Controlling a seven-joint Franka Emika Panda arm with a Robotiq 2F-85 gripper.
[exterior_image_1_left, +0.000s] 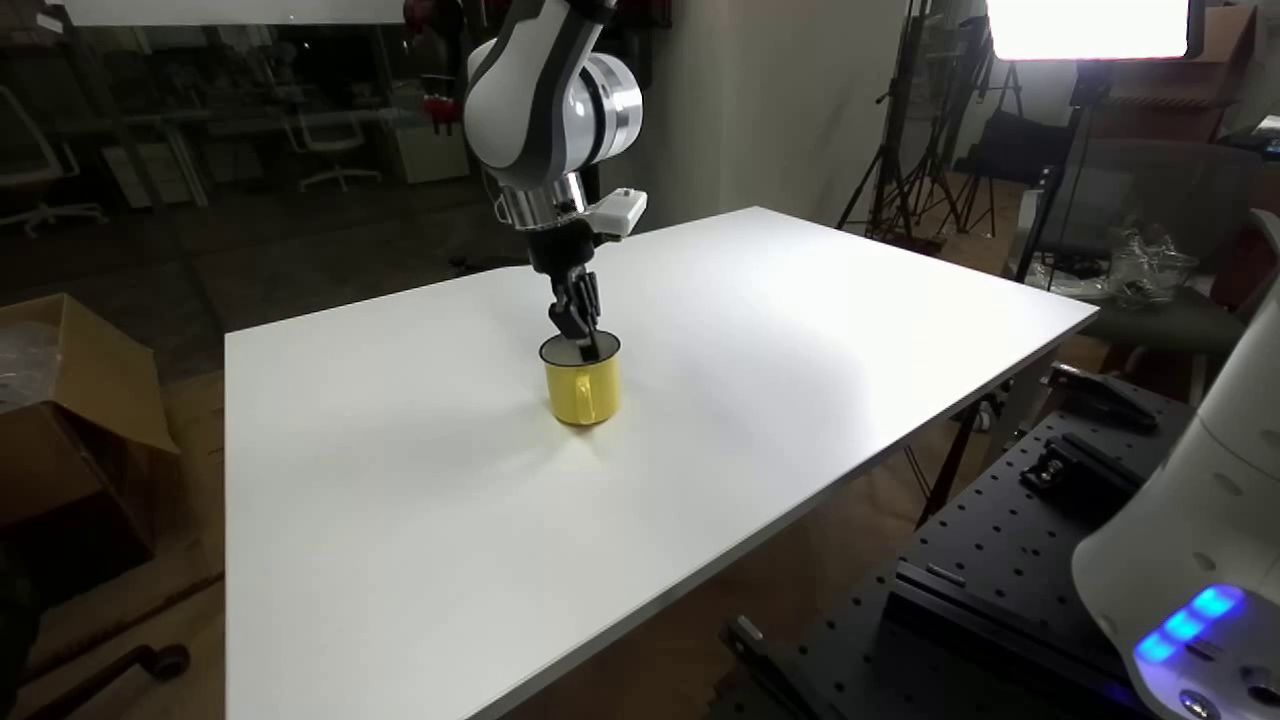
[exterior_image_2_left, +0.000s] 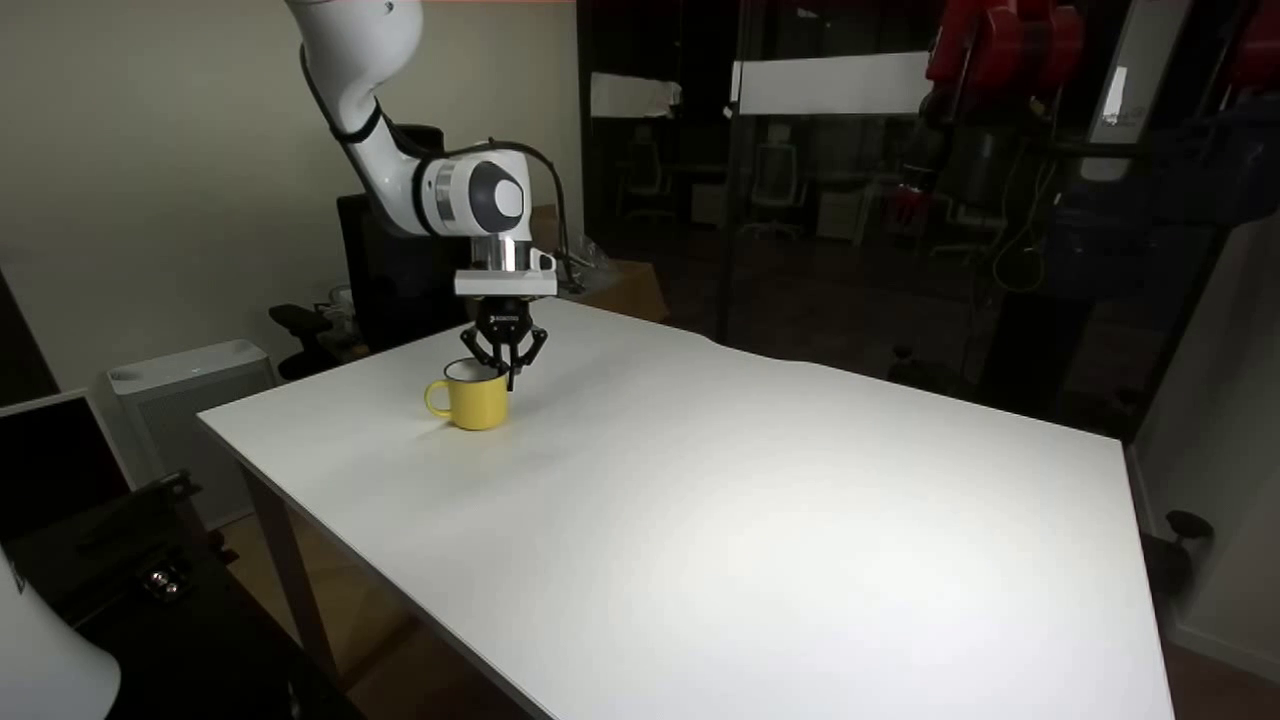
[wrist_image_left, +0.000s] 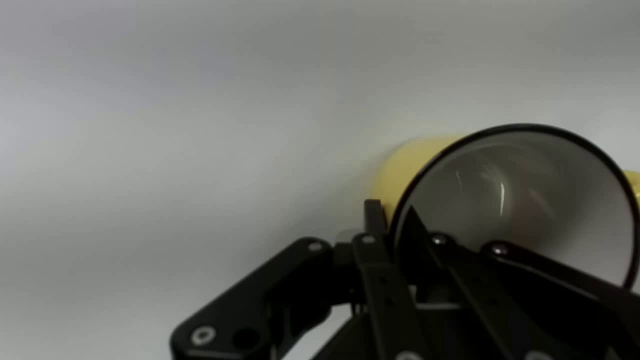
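A yellow mug (exterior_image_1_left: 584, 392) with a dark rim and pale inside stands upright at the table; whether its base touches the surface is hard to tell. My gripper (exterior_image_1_left: 588, 346) points down at its far wall and is shut on it, one finger inside and one outside. The wrist view shows the mug (wrist_image_left: 522, 198) at the right, its dark rim passing between the two fingertips of the gripper. In exterior view 2 the mug's handle points left, away from the gripper (exterior_image_2_left: 506, 374). The mug's inside looks empty.
The white table (exterior_image_1_left: 396, 516) is bare around the mug, with wide free room on every side. A cardboard box (exterior_image_1_left: 90, 414) stands on the floor beyond the left edge. A black perforated bench (exterior_image_1_left: 864, 636) lies at the lower right.
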